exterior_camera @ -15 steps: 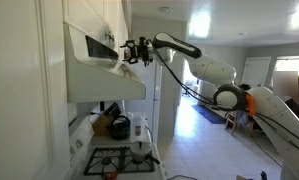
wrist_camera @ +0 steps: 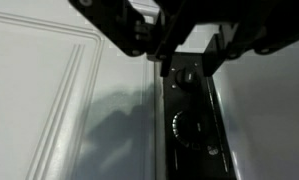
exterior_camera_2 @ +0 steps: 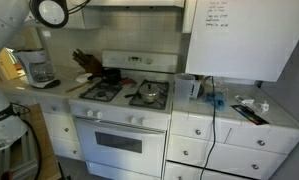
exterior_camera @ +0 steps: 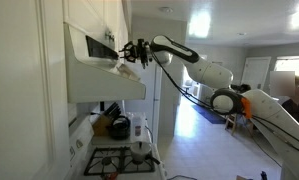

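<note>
My gripper (exterior_camera: 130,51) is raised high beside a white wall unit with a dark front panel (exterior_camera: 100,49), above the stove. In the wrist view, the dark fingers (wrist_camera: 165,62) enter from the top, apart from each other. Between and below them shows a black control panel (wrist_camera: 198,150) with an upper knob (wrist_camera: 186,76) and a larger round dial (wrist_camera: 187,127). The upper knob lies in the line of the gap; whether the fingers touch it I cannot tell. Left of the panel is a white ridged door (wrist_camera: 49,110), with a shadow on it.
Below stand a gas stove (exterior_camera_2: 129,92) with a pot (exterior_camera_2: 149,93), and a black kettle (exterior_camera: 120,127). A large white board (exterior_camera_2: 239,40) hangs over the right counter. Open floor (exterior_camera: 204,155) lies right of the stove.
The arm stays almost in place beside the wall unit, with at most a slight shift at the gripper. The stove and the things around it look the same.
</note>
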